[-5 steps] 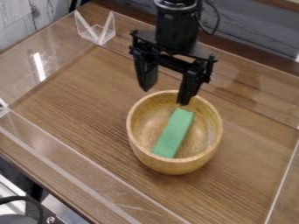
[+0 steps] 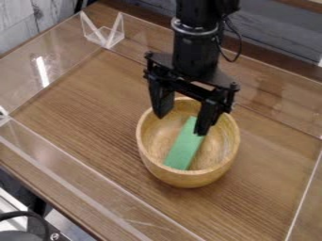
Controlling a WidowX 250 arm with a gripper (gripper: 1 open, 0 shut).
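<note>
My black gripper (image 2: pixel 189 102) hangs over the back rim of a tan oval bowl (image 2: pixel 156 155), its two fingers spread open on either side. A green oblong object (image 2: pixel 185 145) lies inside the bowl, below and in front of the fingers. Whether anything touches the rim is unclear.
A wooden table (image 2: pixel 75 118) surrounds the bowl, with clear room to the left and right. A clear plastic holder (image 2: pixel 104 30) stands at the back left. Dark cables lie beyond the table's lower left edge.
My gripper has come a little forward and down toward the bowl. The bowl and green object look nearly unmoved.
</note>
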